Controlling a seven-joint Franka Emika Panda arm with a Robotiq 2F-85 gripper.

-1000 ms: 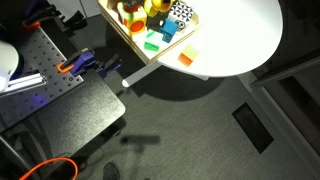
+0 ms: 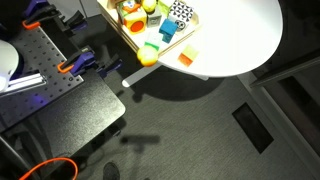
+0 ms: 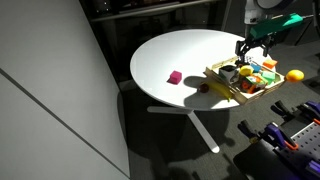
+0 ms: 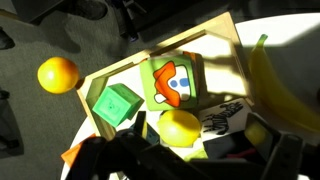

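Observation:
An orange ball or fruit point(image 2: 148, 56) appears just outside the wooden tray point(image 3: 222, 87), at the table's edge. Dark floor surrounds the orange point(image 4: 58, 75) in the wrist view, and I cannot tell what supports it. My gripper is open above the tray's contents, with its fingers apart and the orange well outside them. Below it lie a yellow lemon-like item point(image 4: 180, 128), a green cube point(image 4: 117, 103) and a box with a red cartoon picture point(image 4: 172, 82). Between the fingers, nothing is visibly held.
An orange cube point(image 2: 188, 56) rests on the white table point(image 3: 165, 55) beside the tray. A banana point(image 4: 275, 90) lies along another side. Farther off is a pink cube point(image 3: 175, 77); much of the tabletop there is clear.
The orange has moved from above the tray's contents, down across the green cube's spot, to outside the tray's rim. The tray and orange cube have stayed put.

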